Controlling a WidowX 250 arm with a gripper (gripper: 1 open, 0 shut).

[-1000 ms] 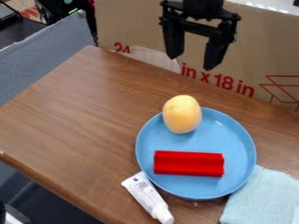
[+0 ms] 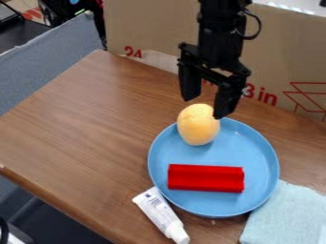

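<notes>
My black gripper (image 2: 205,103) hangs open above the blue plate (image 2: 214,200), its fingers just over and around the top of a yellow, egg-shaped object (image 2: 197,128). That object rests on the upper left part of the plate. A red bar (image 2: 205,178) lies across the lower part of the same plate. Whether either finger touches the yellow object I cannot tell.
A white tube (image 2: 162,215) lies left of the plate, and a pale blue cloth (image 2: 287,218) to its lower right. A cardboard box (image 2: 148,29) stands behind the table (image 2: 90,133), whose left part is clear.
My gripper has come down from higher up, in front of the cardboard, to just above the yellow object. The objects on the table have not visibly moved.
</notes>
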